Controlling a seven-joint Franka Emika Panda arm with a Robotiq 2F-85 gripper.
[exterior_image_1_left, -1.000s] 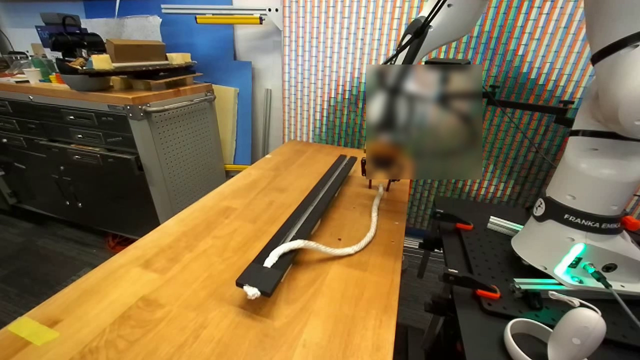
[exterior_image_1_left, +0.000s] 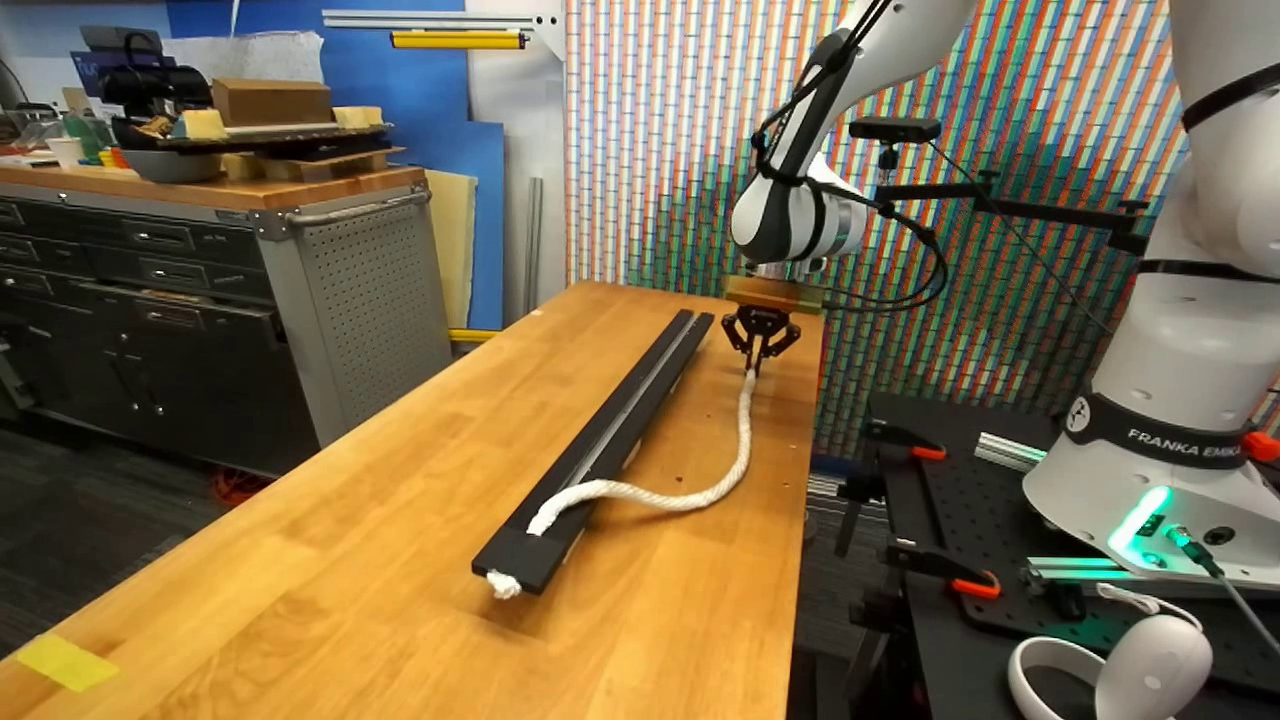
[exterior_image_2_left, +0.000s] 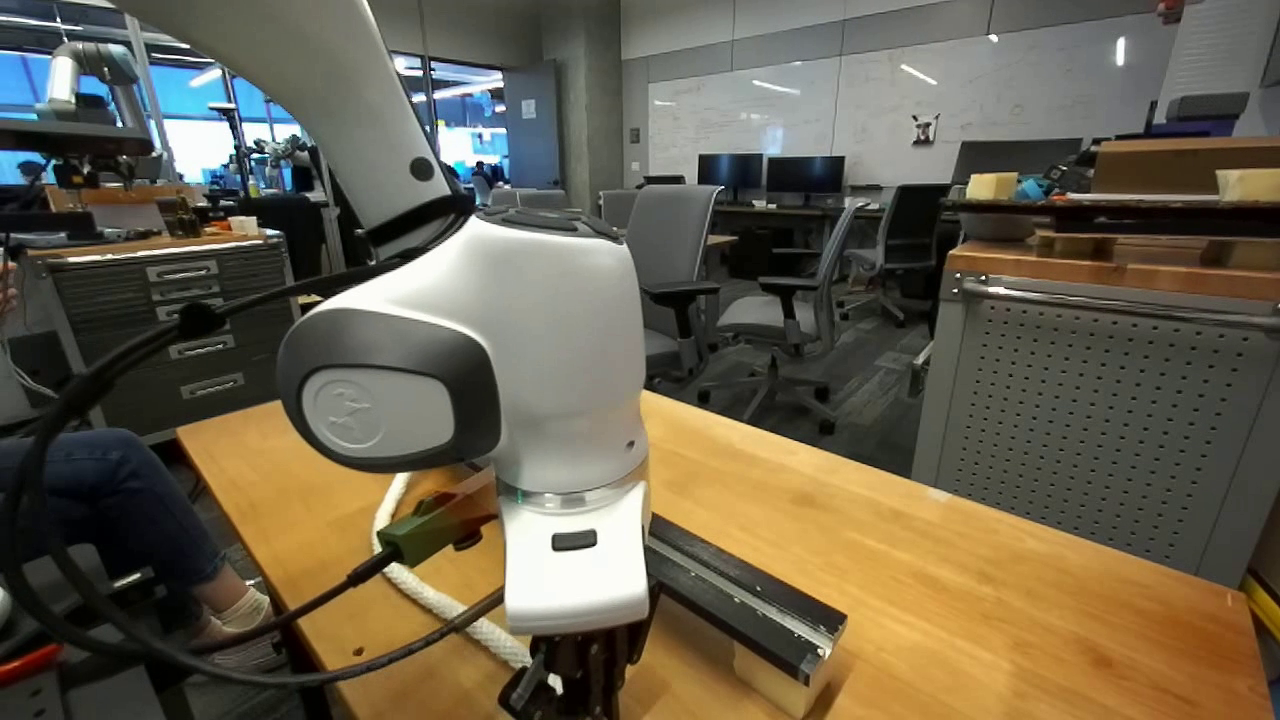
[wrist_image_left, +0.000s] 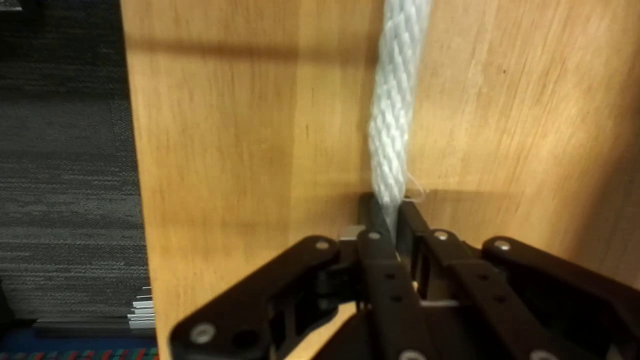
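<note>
A white braided rope (exterior_image_1_left: 717, 486) curves over the table on the near right of a black slotted rail (exterior_image_1_left: 636, 402). Its near end passes into the rail, and a frayed tip (exterior_image_1_left: 504, 584) pokes out at the rail's front. At the far end, my gripper (exterior_image_1_left: 753, 355) points down, low over the table. In the wrist view the rope (wrist_image_left: 393, 114) runs in between the fingertips of my gripper, which is shut on it. The fingers hide the rope's very tip. From exterior view 2, the arm covers much of the gripper (exterior_image_2_left: 582, 678).
The rail (exterior_image_2_left: 750, 600) rests raised on a light block (exterior_image_2_left: 780, 684). The table's right edge (exterior_image_1_left: 801, 528) lies close beside the rope. Left of the rail, the wooden tabletop (exterior_image_1_left: 360, 540) is clear apart from yellow tape (exterior_image_1_left: 66, 661).
The fingers stood apart around the rope's far end a second ago; now they are together on it. That end has shifted slightly left. The rail and the rope's near end look unmoved.
</note>
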